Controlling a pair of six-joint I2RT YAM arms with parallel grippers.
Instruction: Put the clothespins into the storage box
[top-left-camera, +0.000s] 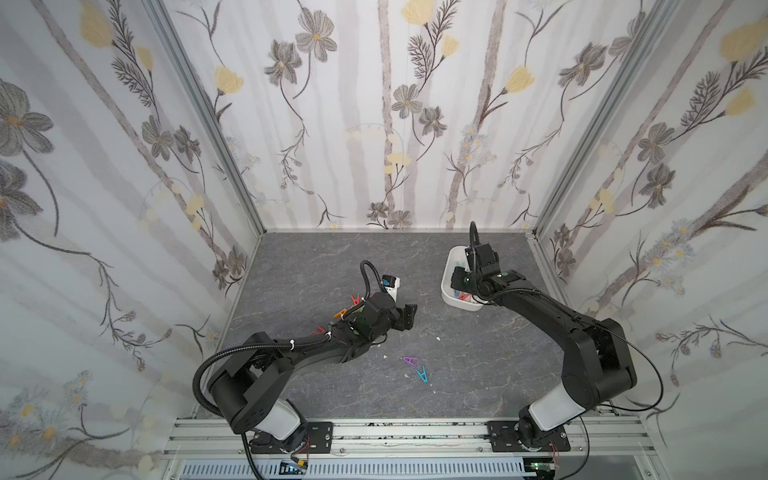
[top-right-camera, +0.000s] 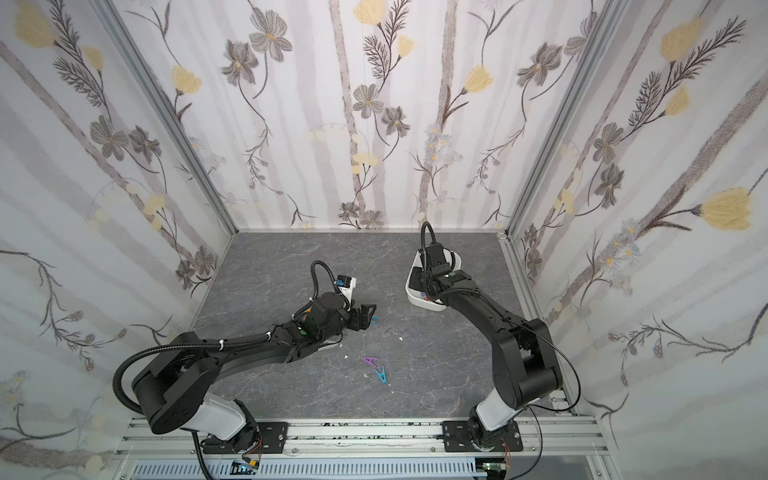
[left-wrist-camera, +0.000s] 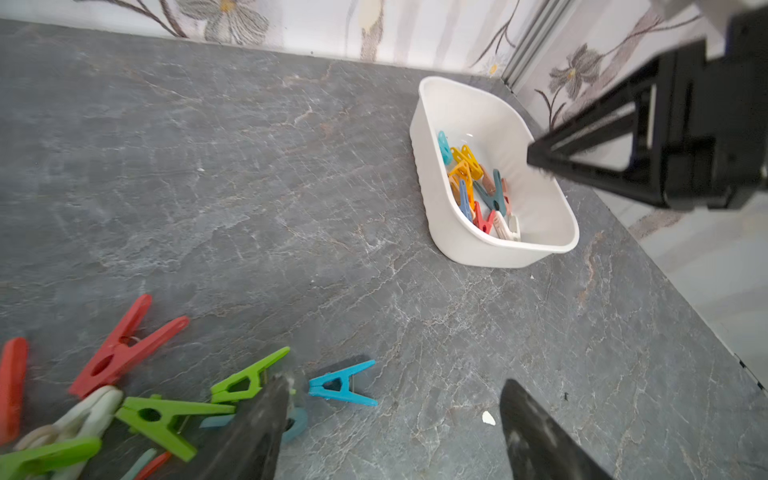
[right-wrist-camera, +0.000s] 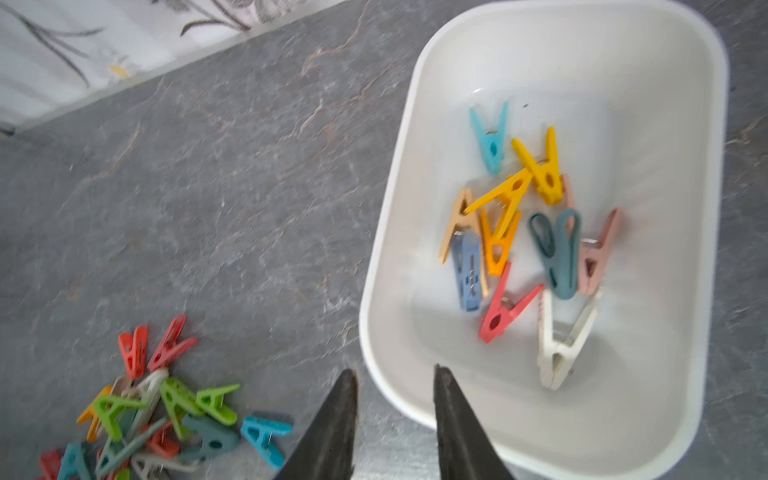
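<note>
A pile of mixed clothespins, including a red one (left-wrist-camera: 120, 352) and a green one (left-wrist-camera: 160, 420), lies on the grey table in the left wrist view. A blue clothespin (left-wrist-camera: 336, 388) sits at its right edge. My left gripper is low beside the pile, fingers apart, with nothing visible between them. The white storage box (right-wrist-camera: 664, 240) holds several clothespins of various colours. My right gripper is over the box's near rim, its fingers parted with nothing between them.
A purple clothespin (top-left-camera: 409, 361) and a light-blue one (top-left-camera: 422, 374) lie apart at the front middle. The table (top-right-camera: 272, 264) is clear at the back left. The right arm reaches across the table's right side.
</note>
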